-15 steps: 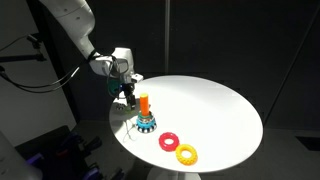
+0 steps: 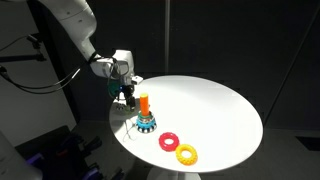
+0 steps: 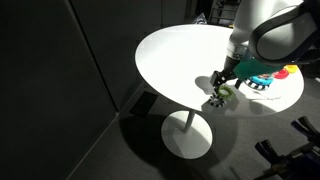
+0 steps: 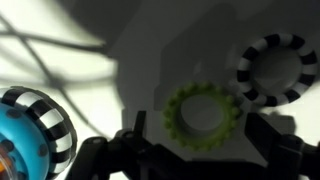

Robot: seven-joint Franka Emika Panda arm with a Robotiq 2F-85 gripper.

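My gripper is open above the table, its fingers standing on either side of a green scalloped ring (image 4: 202, 117) in the wrist view. Empty space shows between that ring and each finger. To its upper right lies a black-and-white striped ring (image 4: 277, 69). In exterior view 2 the green ring (image 3: 226, 92) and the striped ring (image 3: 217, 101) are near the table's edge, under the arm. A stacking toy with an orange post (image 2: 144, 103) and a blue dotted base (image 2: 146, 123) stands beside the gripper. My gripper is not touching the green ring.
A red ring (image 2: 169, 142) and a yellow ring (image 2: 186, 154) lie apart near the front edge of the round white table (image 2: 215, 110). The table's far and right parts are bare. The stacking toy is the closest tall obstacle.
My gripper appears to have come down slightly toward the table. The stacking toy and the red and yellow rings have stayed put.
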